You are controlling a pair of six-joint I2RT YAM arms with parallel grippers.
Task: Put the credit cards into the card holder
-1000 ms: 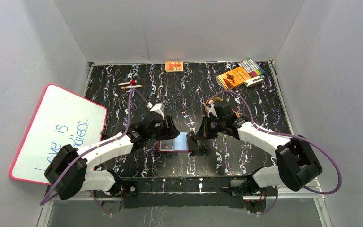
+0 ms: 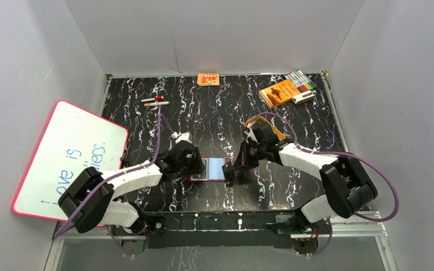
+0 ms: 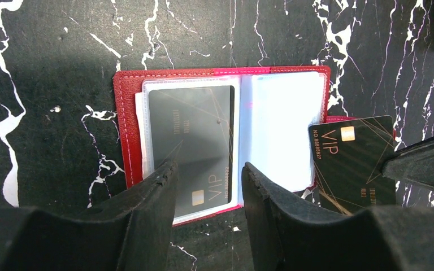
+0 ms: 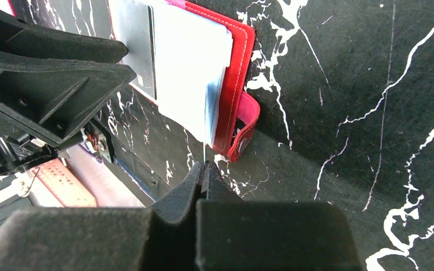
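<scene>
The red card holder [image 3: 127, 118] lies unfolded on the table, with a black VIP card [image 3: 189, 141] inside its left clear sleeve. Its right sleeve [image 3: 282, 130] looks pale, with no dark card in it. A second black VIP card is at the holder's right edge, pinched by my right gripper, which is shut on it; in the right wrist view it shows as a thin upright edge. Over the left sleeve, my left gripper stands open, nothing gripped. Whether the second card's edge enters the sleeve, I cannot tell.
Behind the right arm lies an orange-rimmed object [image 2: 280, 135], partly covered. Books [image 2: 282, 93], a notepad [image 2: 208, 79] and pens [image 2: 156, 104] lie at the back. A whiteboard [image 2: 68, 164] leans at left. The table's middle is clear.
My left gripper has shifted left and toward the front, from above the holder's middle to its left side. The right gripper and its card have moved only slightly.
</scene>
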